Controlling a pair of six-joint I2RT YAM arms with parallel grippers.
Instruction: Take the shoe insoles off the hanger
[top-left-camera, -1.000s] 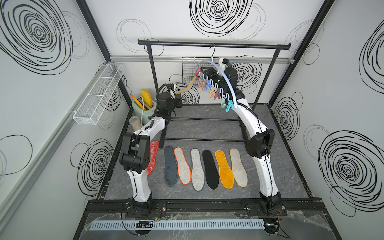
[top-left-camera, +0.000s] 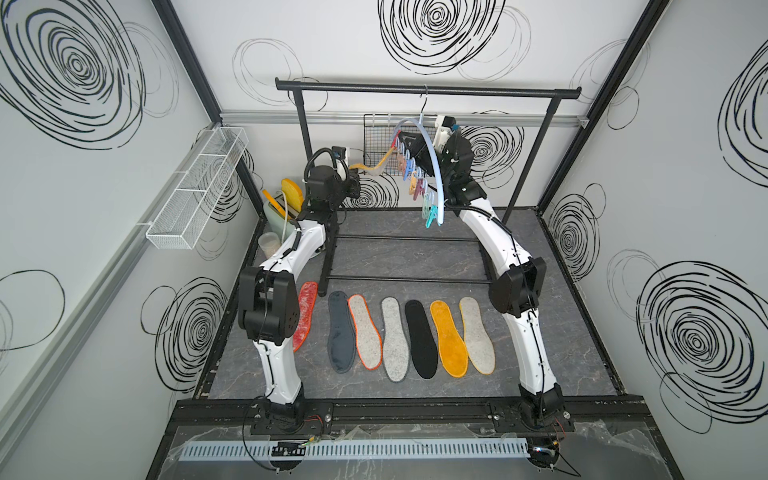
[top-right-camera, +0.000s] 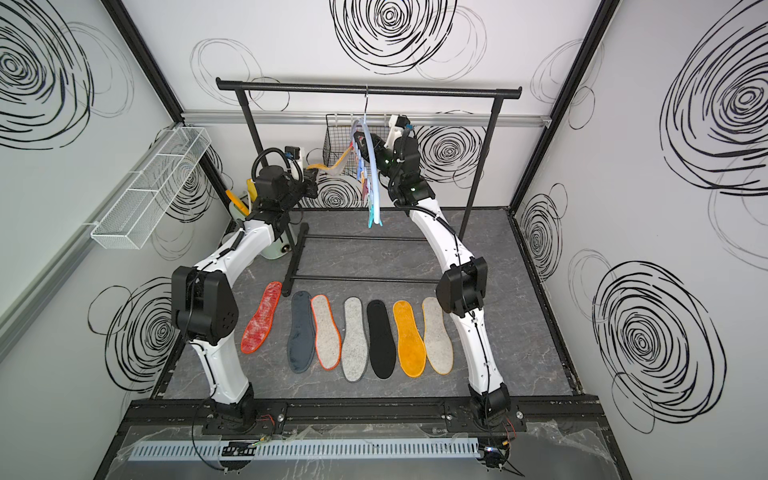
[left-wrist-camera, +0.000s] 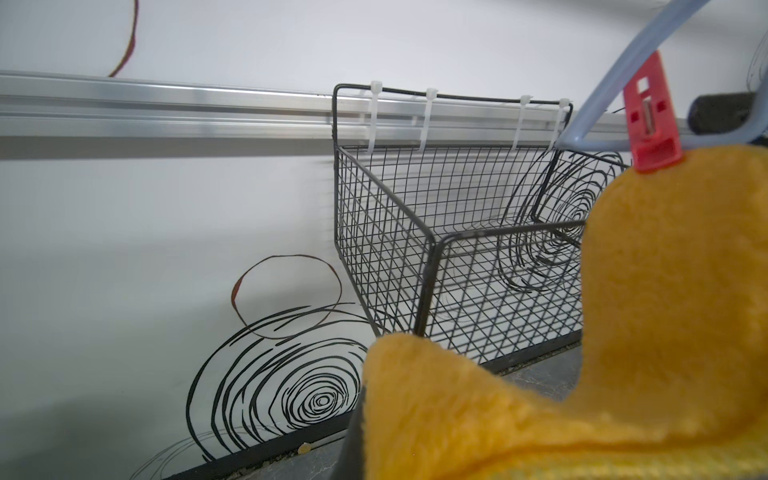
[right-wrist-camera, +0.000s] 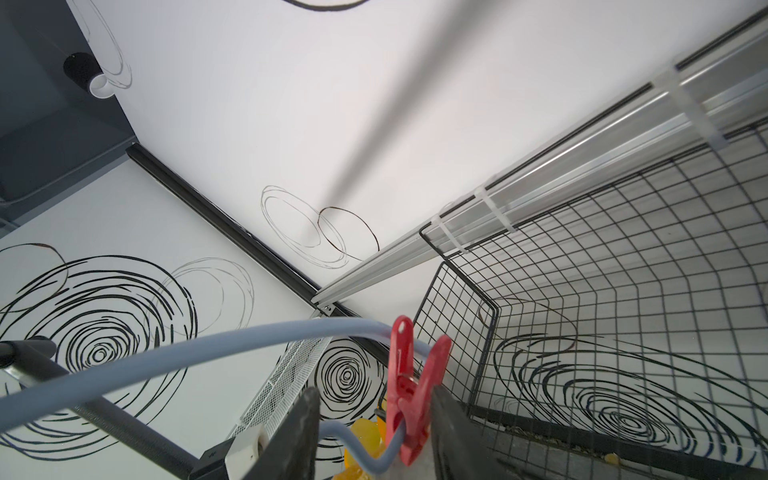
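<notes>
A curled yellow insole (left-wrist-camera: 664, 288) hangs from a red clip (left-wrist-camera: 652, 104) at the end of the blue hanger (top-left-camera: 438, 184). My left gripper (top-left-camera: 352, 172) is shut on the insole's free end, pulled out to the left; its fingers are hidden behind the insole in the left wrist view. My right gripper is around the red clip and a hanger loop, fingers apart; whether it grips the clip is not clear. Other clips (top-left-camera: 416, 184) hang empty along the hanger.
Several insoles (top-left-camera: 394, 340) lie in a row on the grey floor. A black wire basket (left-wrist-camera: 384, 208) is behind, a white rack (top-left-camera: 192, 192) at left, and a container with yellow items (top-left-camera: 284, 216) at back left. The rack's top bar (top-left-camera: 520, 92) spans above.
My left gripper has moved up and to the left with the insole's end, and the hanger has swung, its near end now farther left with the clips.
</notes>
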